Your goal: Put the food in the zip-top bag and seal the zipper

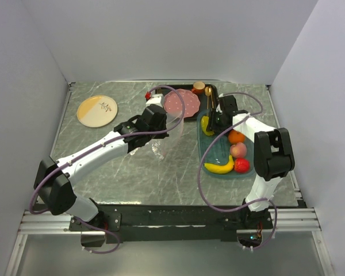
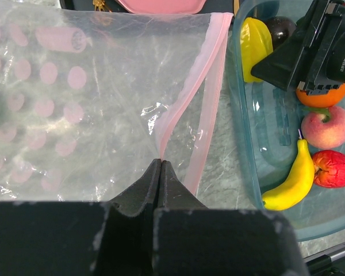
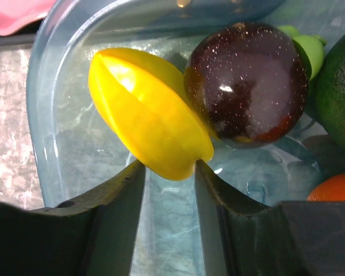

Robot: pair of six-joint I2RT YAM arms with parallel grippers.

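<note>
The clear zip top bag [image 2: 115, 121] with pink dots lies flat in the left wrist view, its pink-edged mouth parted toward the tray. My left gripper is shut on the upper pink edge of that mouth. A yellow star fruit [image 3: 146, 112] rests in the blue tray [image 3: 49, 109], against a dark mangosteen [image 3: 247, 83]. My right gripper is part open, its fingertips on either side of the star fruit's near end; whether they touch it I cannot tell.
The tray also holds a banana [image 1: 219, 167], a peach [image 1: 238, 150], a red fruit [image 1: 242, 165], an orange [image 1: 236, 137] and a green avocado [image 3: 339, 92]. Behind stands a black tray with a pink plate [image 1: 182, 103]. A yellow plate [image 1: 97, 111] lies far left; the front table is clear.
</note>
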